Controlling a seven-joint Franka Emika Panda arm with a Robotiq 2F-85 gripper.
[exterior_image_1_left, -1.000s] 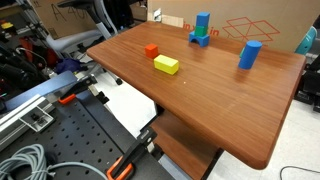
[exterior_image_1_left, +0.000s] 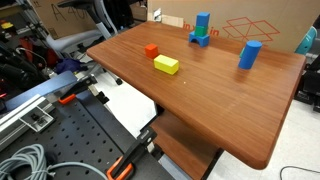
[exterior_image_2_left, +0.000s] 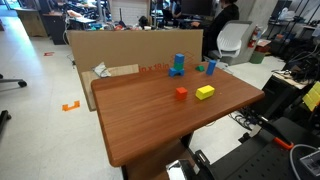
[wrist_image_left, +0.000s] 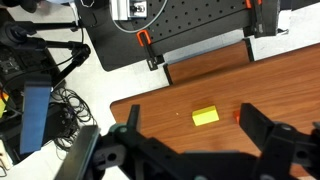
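A yellow block (exterior_image_1_left: 166, 64) lies on the wooden table, near the edge facing the dark bench. Close to it sits a smaller red block (exterior_image_1_left: 151, 49). Farther back stands a stack (exterior_image_1_left: 201, 30) with blue at top and bottom and green between. Apart from the stack, a blue cylinder (exterior_image_1_left: 250, 54) is upright on the tabletop. My gripper looks down from well above, its dark fingers spread wide and nothing held between them. Between those fingers the wrist view shows the yellow block (wrist_image_left: 205, 115), with the red block (wrist_image_left: 238, 116) partly hidden by the right finger.
The wooden table (exterior_image_1_left: 225, 95) has much bare surface around the blocks. A tall light panel (exterior_image_2_left: 130, 50) rises behind it. The dark bench (exterior_image_1_left: 75, 140) carries cables and red-black clamps, with a floor gap between bench and table.
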